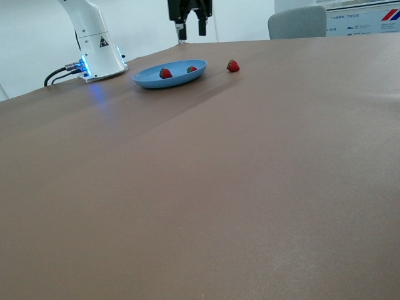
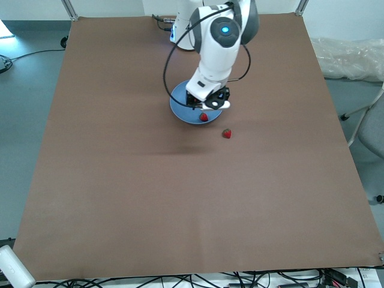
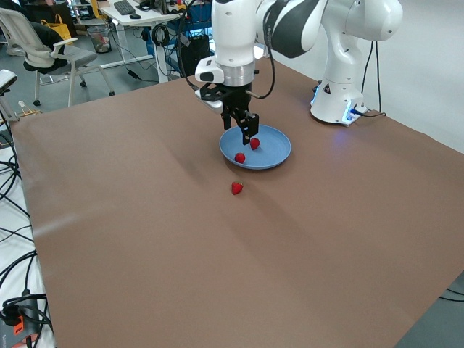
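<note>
A blue plate (image 1: pixel 150 80) holds two strawberries, one (image 1: pixel 165 73) at the left and one (image 1: pixel 192 70) behind it, also seen as red fruit (image 3: pixel 240 158) in the right view. A loose strawberry (image 1: pixel 233 65) lies on the brown table (image 2: pixel 198 198) just off the plate. My black gripper (image 1: pixel 192 30) hangs above the plate, its two fingers apart in the top view with nothing visible between them. In the left view the wrist hides much of the plate.
The white arm base (image 1: pixel 100 56) stands behind the plate, with cables. A grey chair (image 2: pixel 372 126) is beside the table, beyond its edge. The rest of the tabletop is clear.
</note>
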